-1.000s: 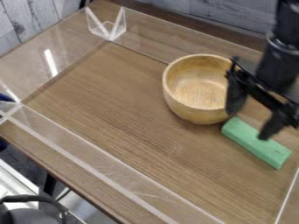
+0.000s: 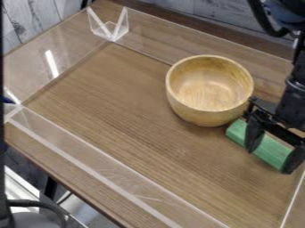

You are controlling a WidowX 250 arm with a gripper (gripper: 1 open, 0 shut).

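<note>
My gripper [image 2: 272, 132] is low at the right side of the camera view, its black fingers down over a green oblong object [image 2: 274, 156] lying on the wooden table. The gripper partly covers the object, and whether the fingers touch it or grip it is unclear. A tan wooden bowl [image 2: 205, 85] sits just up and left of them.
The wooden table [image 2: 95, 116] is largely bare to the left and in the foreground. A small clear plastic item [image 2: 109, 25] stands at the far back left. Dark objects lie at the lower left edge.
My gripper has moved rightward and down from above the bowl's right side onto the green object. The bowl and green object look to be in the same places.
</note>
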